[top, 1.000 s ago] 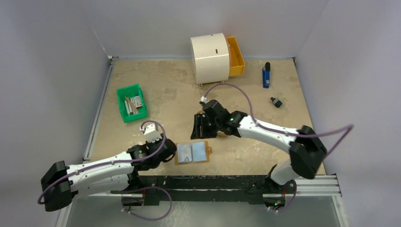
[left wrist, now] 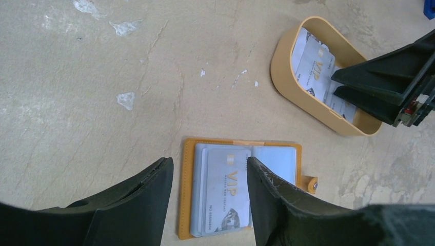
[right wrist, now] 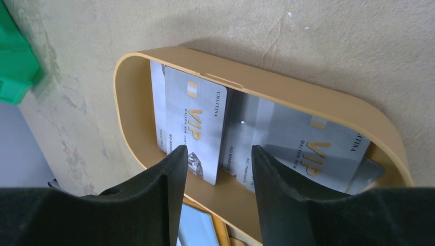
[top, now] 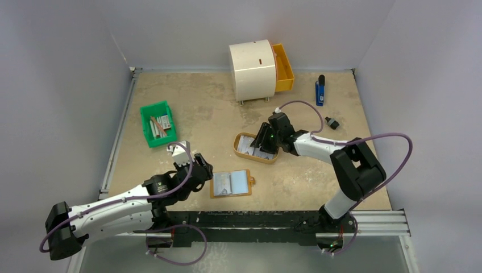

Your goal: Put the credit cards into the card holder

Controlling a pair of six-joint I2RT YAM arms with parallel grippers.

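Note:
A tan oval tray [top: 256, 158] holds several VIP cards [right wrist: 195, 118]. My right gripper is over this tray, fingers apart with nothing seen held; in the left wrist view its black fingers reach over the cards. The card holder [left wrist: 187, 184], a flat orange-edged board, lies front centre with a VIP card [left wrist: 225, 189] on its left part and a pale blue right part. My left gripper stands open above and beside the holder, with nothing held.
A green bin [top: 145, 125] of mixed items sits at the left. A white drum [top: 250, 71] with a yellow shelf stands at the back. A blue stapler [top: 320, 91] and a small dark object [top: 332, 123] lie at the right.
My right gripper has moved from near the card holder back and right to over the tray. The left arm has shifted slightly, its gripper rising a little away from the front edge.

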